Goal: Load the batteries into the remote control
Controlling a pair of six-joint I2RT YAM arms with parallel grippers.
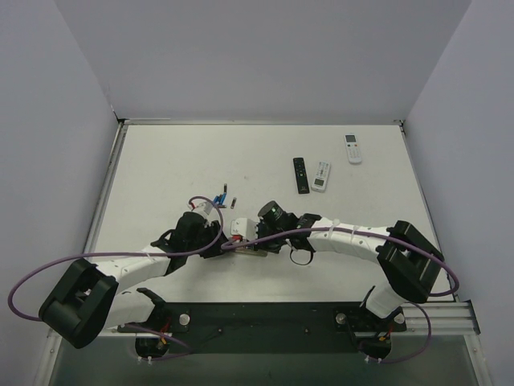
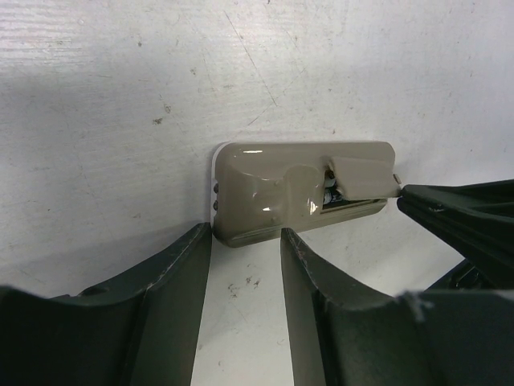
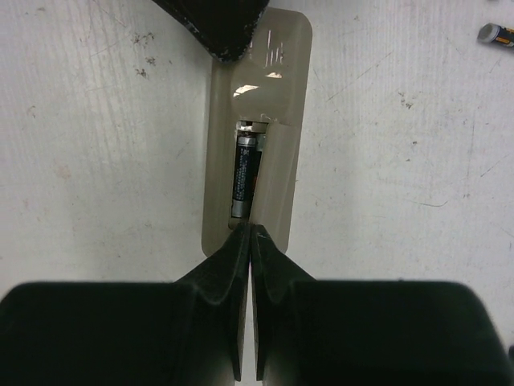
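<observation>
The grey remote (image 2: 265,189) lies back up on the table (image 2: 112,96). Its battery cover (image 3: 277,169) sits askew over the compartment, where a black battery (image 3: 245,173) shows. My left gripper is part open at the remote's end, the remote's corner just beyond its fingertips. My right gripper is shut with nothing visible between its fingers, its tips at the lower end of the cover. In the top view both arms meet over the remote, which is mostly hidden.
A loose battery (image 3: 496,34) lies beside the remote. Small batteries (image 1: 222,197) lie behind the arms. A black remote (image 1: 300,175) and two white remotes (image 1: 321,176) (image 1: 352,149) lie at the back right. The back of the table is largely clear.
</observation>
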